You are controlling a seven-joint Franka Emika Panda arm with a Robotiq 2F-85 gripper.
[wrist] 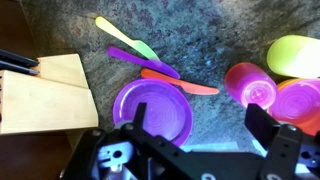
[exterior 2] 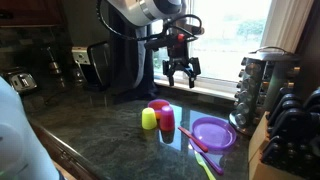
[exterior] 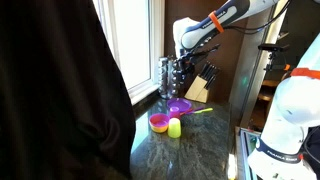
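Observation:
My gripper is open, its two fingers wide apart and nothing between them. It hangs above the counter, as exterior view 2 also shows. A purple plate (wrist: 152,108) lies flat, partly behind the left finger in the wrist view. Beside it are an orange-red knife (wrist: 180,82), a purple knife (wrist: 140,62) and a yellow-green knife (wrist: 125,38). Past the orange-red knife stand a pink cup (exterior 2: 167,119) and a yellow cup (exterior 2: 149,119). A red-orange bowl (exterior 2: 157,104) sits behind the cups in exterior view 2; the right finger partly covers it in the wrist view.
A wooden knife block (exterior: 197,88) and a spice rack (exterior 2: 250,90) stand beyond the plate. The window (exterior 2: 230,40) runs along the back. Open dark counter (exterior 2: 90,125) lies left of the cups in exterior view 2.

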